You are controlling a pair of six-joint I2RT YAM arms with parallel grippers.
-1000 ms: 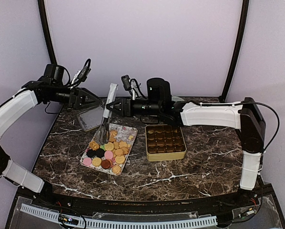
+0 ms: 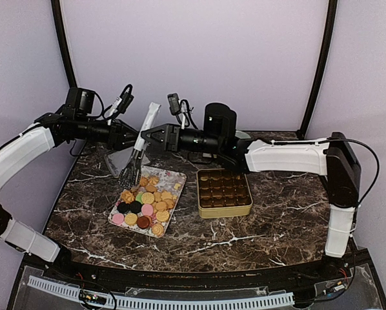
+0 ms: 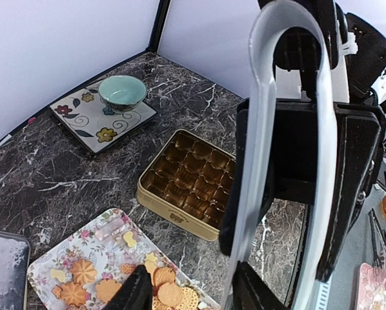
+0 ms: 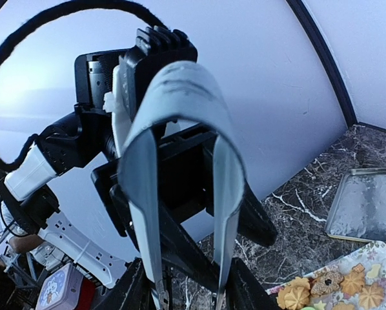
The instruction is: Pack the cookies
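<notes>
A pair of tongs [image 2: 145, 129] with a white handle and slotted metal ends hangs over the left of the cookies [image 2: 144, 205]. My right gripper [image 2: 150, 137] is shut on its handle, both arms lying between the fingers in the right wrist view. From the other side, my left gripper [image 2: 127, 138] has one arm of the tongs [image 3: 243, 239] between its fingers. Several kinds of cookies lie on the floral tray [image 2: 175, 176], partly hidden by the tongs' ends. To its right stands the gold tin [image 2: 224, 210], its compartments [image 3: 192, 177] looking empty.
A metal tray [image 4: 364, 205] lies behind the cookie tray. At the back, a pale green bowl [image 3: 122, 90] stands on a flowered board [image 3: 83, 137]. Bare marble [image 2: 209, 244] stretches along the front. Both arms meet closely above the cookies.
My left gripper has come right, from clear of the tongs to their handle. The tongs' slotted ends have swung left and up, with my right gripper still on the handle.
</notes>
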